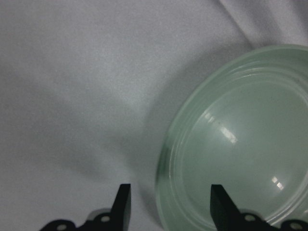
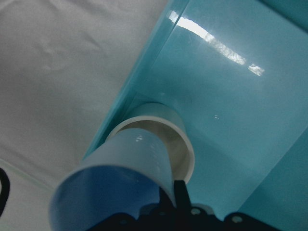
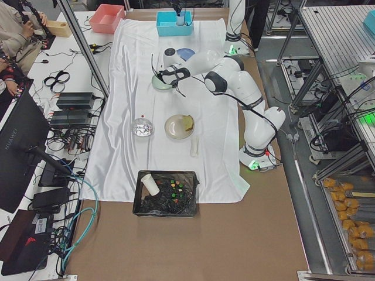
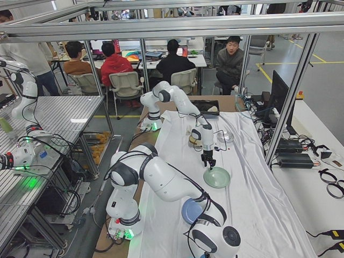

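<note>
A green plate (image 1: 240,144) lies on the white cloth; my left gripper hangs over its rim, open, nothing between its fingers, also seen from above the plate (image 4: 217,180) in the camera right view. My right gripper grips a light blue cup (image 2: 110,187) by its rim, above a white cup (image 2: 173,154) standing against the wall of a blue bin (image 2: 240,120), seen at the back in the camera left view.
A blue plate (image 3: 185,53), a tan plate (image 3: 174,130) with a yellow item, a foil object (image 3: 142,127) and a black tray (image 3: 164,205) with a white cup and small blocks share the table. The cloth's middle left has the foil object on it.
</note>
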